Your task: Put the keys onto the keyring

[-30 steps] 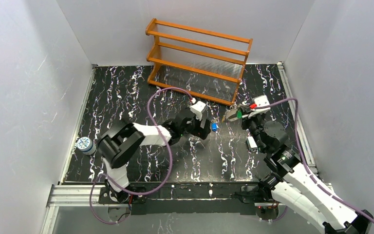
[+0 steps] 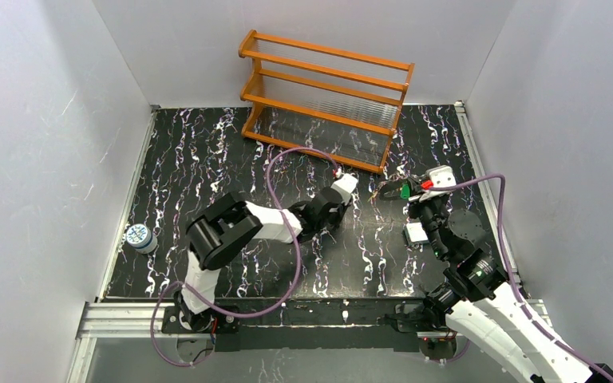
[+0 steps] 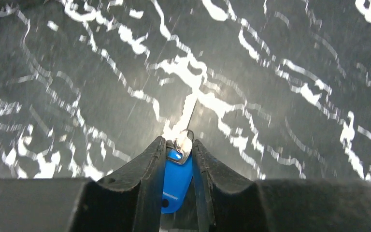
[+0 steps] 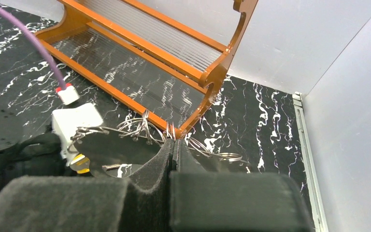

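A blue-headed key (image 3: pixel 176 181) with a small ring at its neck sits between the fingers of my left gripper, which is shut on it. Its pale blade points away over the dark table. From above, the left gripper (image 2: pixel 337 223) hides the key. My right gripper is shut at the silver wire of the keyring (image 4: pixel 137 126), which spreads to both sides of the fingertips. A yellow piece (image 4: pixel 80 163) shows near the ring's left end, close to the left arm; whether it hangs on the ring I cannot tell.
An orange wooden rack (image 2: pixel 327 84) stands at the back. A white box (image 2: pixel 417 233) lies near the right arm, and a round white and blue container (image 2: pixel 140 237) is at the far left. The back-left table is open.
The left gripper has moved over the blue key, which lay in sight on the table, and now has it in its fingers. The right gripper has shifted slightly right with the keyring.
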